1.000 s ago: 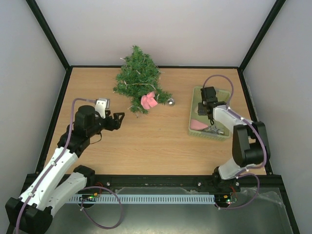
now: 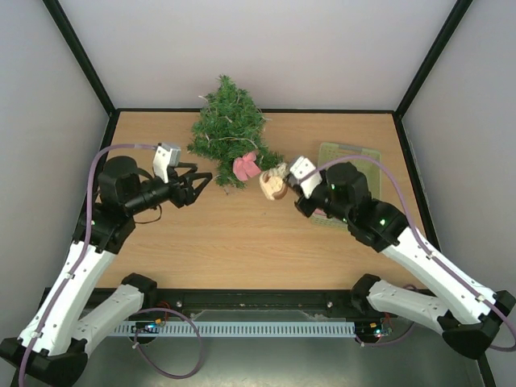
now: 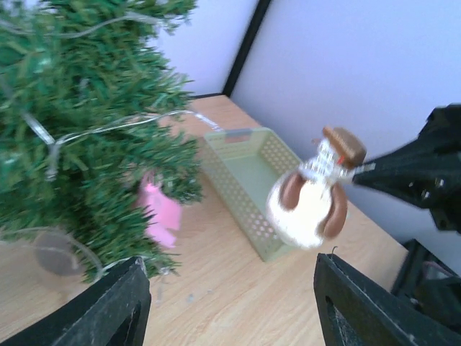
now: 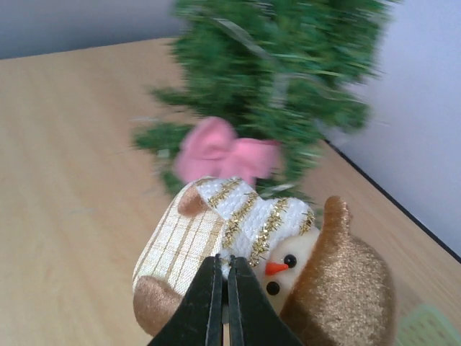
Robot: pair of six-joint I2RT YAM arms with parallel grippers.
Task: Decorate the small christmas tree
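Note:
The small green tree (image 2: 230,121) lies at the back middle, a pink bow (image 2: 245,167) on its lower part. My right gripper is shut on a plush snowman ornament (image 4: 180,245) with striped body, orange nose and brown trim, held right of the bow, near the tree's lower end. My left gripper (image 2: 193,185) hangs left of the tree, part open with nothing between its fingers; in the left wrist view its fingertips (image 3: 122,303) frame bare table and tree branches.
A pale green basket (image 2: 355,153) stands at the right behind my right arm, partly hidden. The front and middle of the table (image 2: 226,250) are clear.
My right gripper has risen out of the basket and moved left toward the tree with the snowman in it. The left arm has moved slightly.

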